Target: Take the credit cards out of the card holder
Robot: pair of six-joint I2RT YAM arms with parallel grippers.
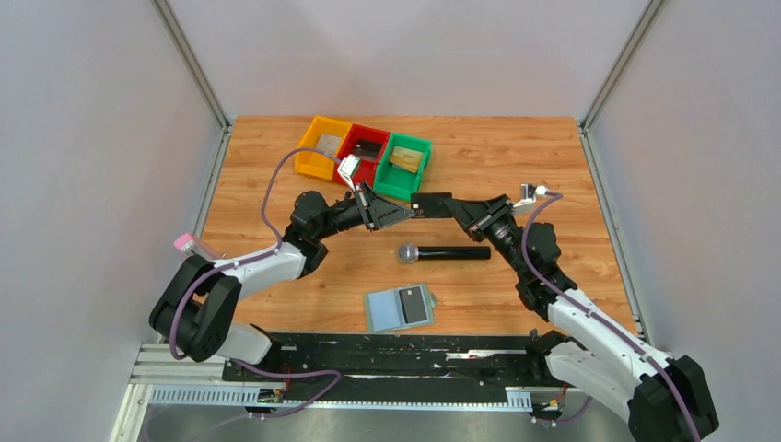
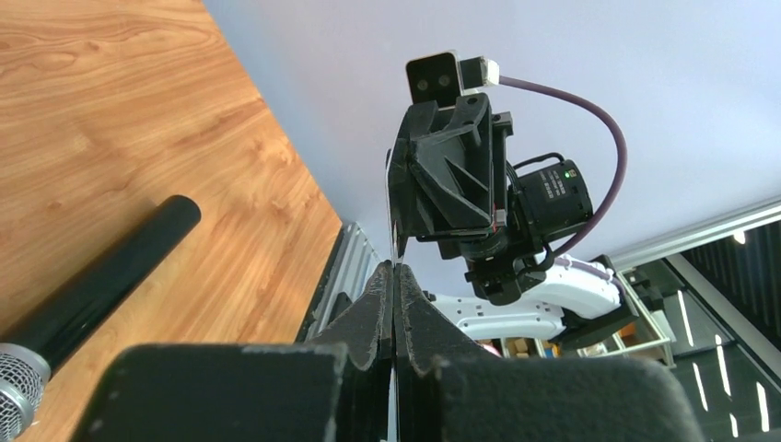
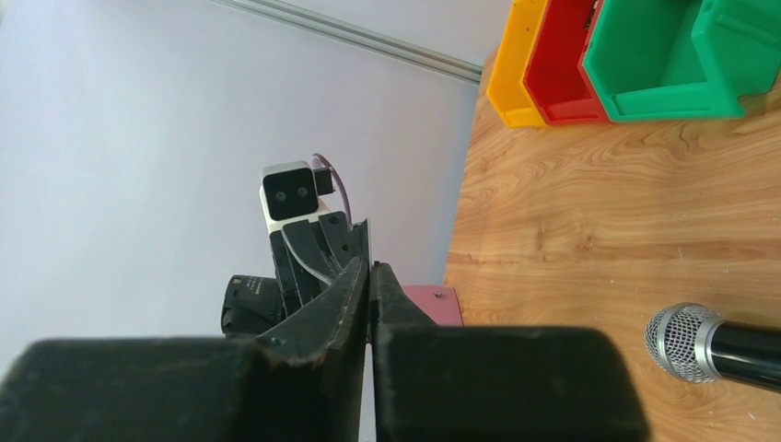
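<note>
A thin black card spans the space between my two grippers above the table. My left gripper is shut on its near edge; in the left wrist view the card stands edge-on above the pressed-together fingers. At the card's other end, the tips of my right gripper still lie close around it. They look almost together, and whether they grip cannot be told. A flat grey-blue item, probably the card holder, lies at the table's front with a dark panel on its right half.
Yellow, red and green bins stand at the back, with things inside. A black microphone lies below the grippers. A pink item is partly behind the left arm. The table's right side is clear.
</note>
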